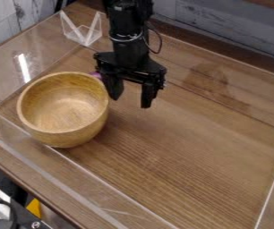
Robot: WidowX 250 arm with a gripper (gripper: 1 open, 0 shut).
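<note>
My black gripper (133,88) hangs over the wooden table, just right of a large tan bowl (64,110). Its two fingers point down and appear apart; whether anything is between them is hard to see. A small purple object (98,75) lies behind the bowl's right rim, partly hidden.
The table (187,152) is clear to the right and front. A wall runs along the back. A small yellow item (34,205) and a dark cable sit at the lower left edge.
</note>
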